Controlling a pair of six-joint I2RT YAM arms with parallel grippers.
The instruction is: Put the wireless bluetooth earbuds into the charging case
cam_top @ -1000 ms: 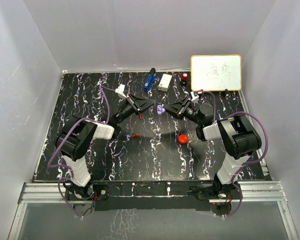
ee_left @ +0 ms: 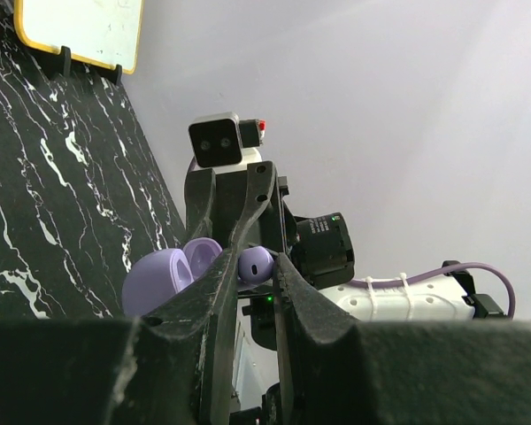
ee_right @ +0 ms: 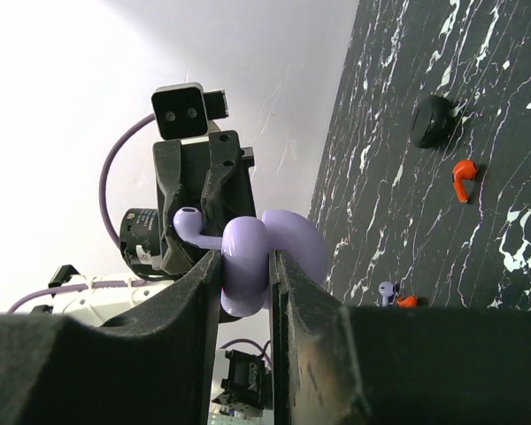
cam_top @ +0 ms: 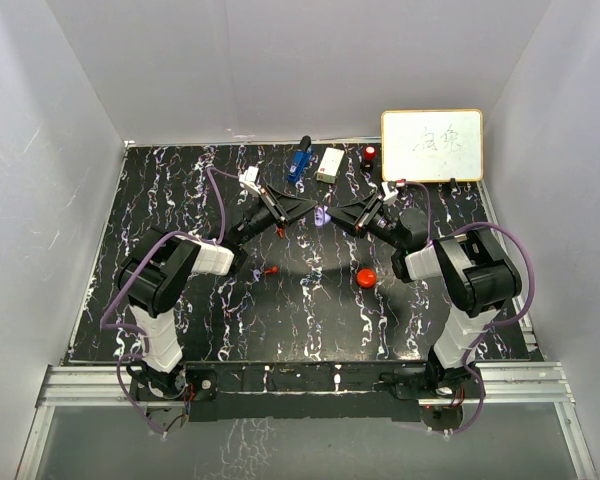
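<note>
My right gripper is shut on the lilac charging case (ee_right: 244, 257), held open in mid-air near the middle (cam_top: 320, 216). In the left wrist view the case's body (ee_left: 149, 282) and open compartment show beside my left gripper, which is shut on a lilac earbud (ee_left: 255, 264) at the case. The earbud's stem (ee_right: 190, 228) shows in the right wrist view next to the case; whether it is seated cannot be told.
On the marble table lie two red earbuds (ee_right: 463, 177), a lilac earbud (ee_right: 387, 292), a black round case (ee_right: 432, 119), a red round case (cam_top: 366, 278), a blue object (cam_top: 300, 160), a white box (cam_top: 330, 165) and a whiteboard (cam_top: 431, 145) at the back.
My left gripper has moved a little to the right, toward the case. The right arm holds still.
</note>
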